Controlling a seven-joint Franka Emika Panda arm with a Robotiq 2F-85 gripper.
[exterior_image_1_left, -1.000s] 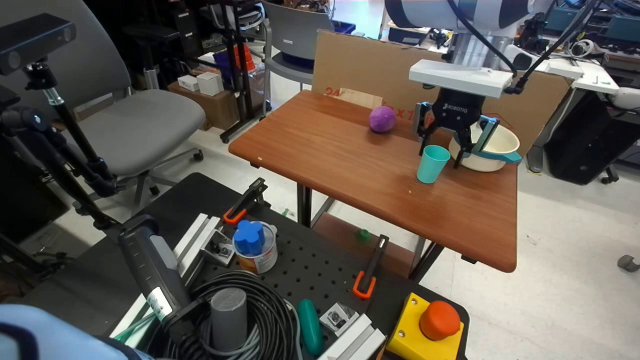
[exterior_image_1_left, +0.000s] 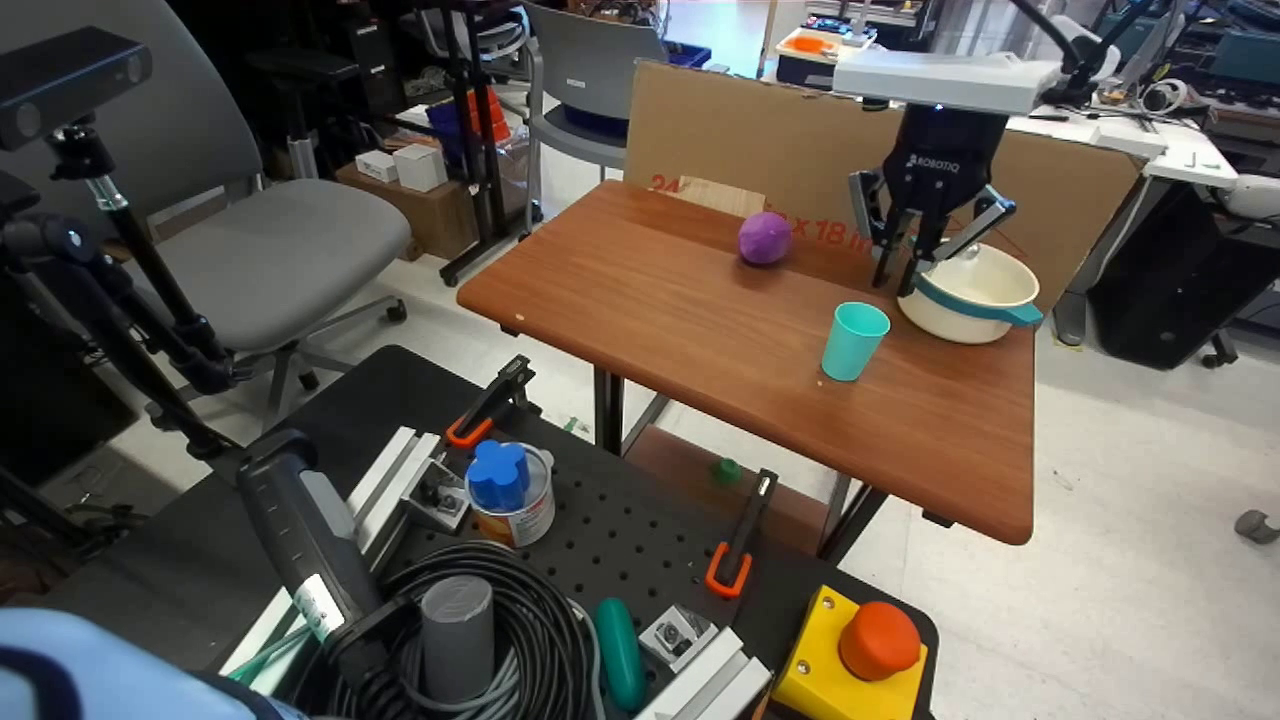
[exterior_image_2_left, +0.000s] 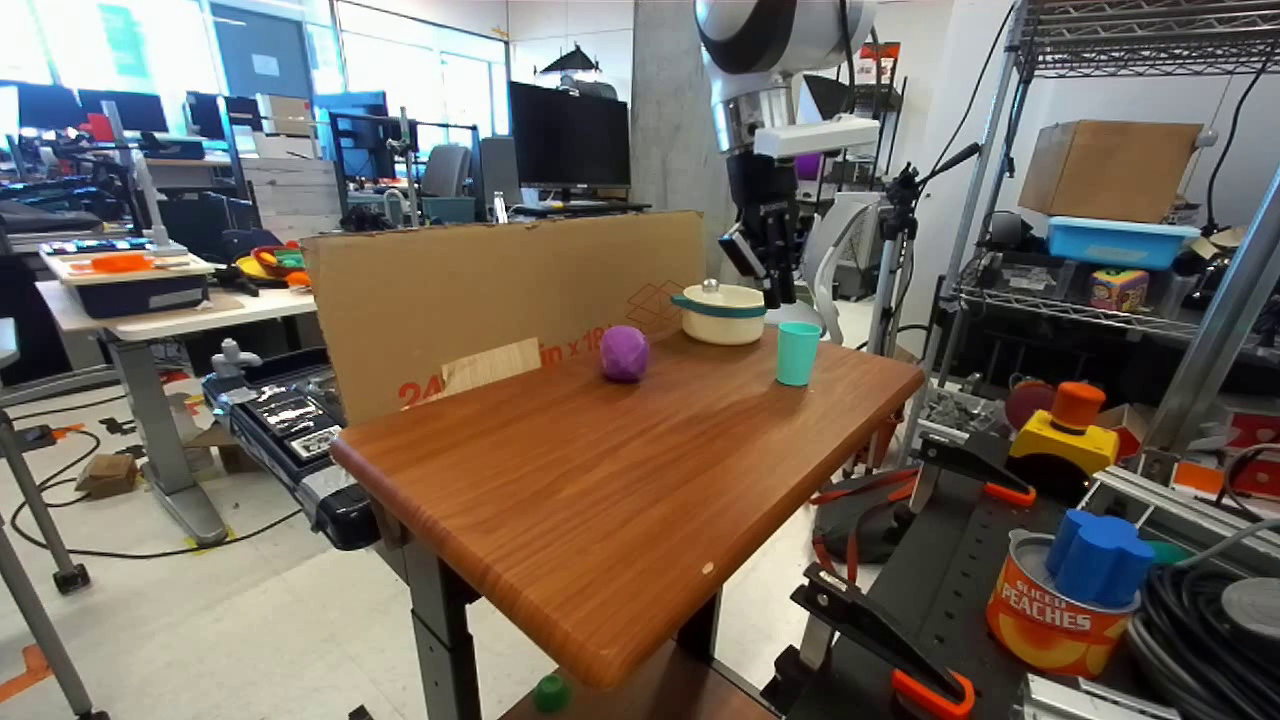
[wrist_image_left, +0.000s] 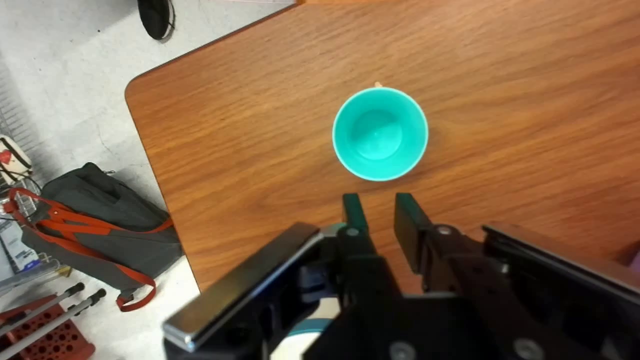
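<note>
A turquoise cup (exterior_image_1_left: 855, 342) stands upright on the wooden table, its inside empty in the wrist view, where the cup (wrist_image_left: 379, 134) lies just beyond the fingertips. My gripper (exterior_image_1_left: 893, 288) hangs above the table behind the cup, near the cream pot. In the wrist view the gripper is partly open, bare table showing between its fingers. The lidded cream pot (exterior_image_1_left: 984, 288) with a teal band sits at the table's far right corner, partly behind a finger. A purple ball (exterior_image_1_left: 765, 238) rests near the cardboard.
A cardboard sheet (exterior_image_2_left: 504, 288) stands along the table's back edge. The wooden tabletop (exterior_image_2_left: 624, 480) is clear over its left and front parts. A dark bag (wrist_image_left: 114, 222) lies on the floor beside the table.
My gripper has risen and moved back from the cup, and its fingers are closer together. The cup has shifted slightly toward the table's front and stays upright.
</note>
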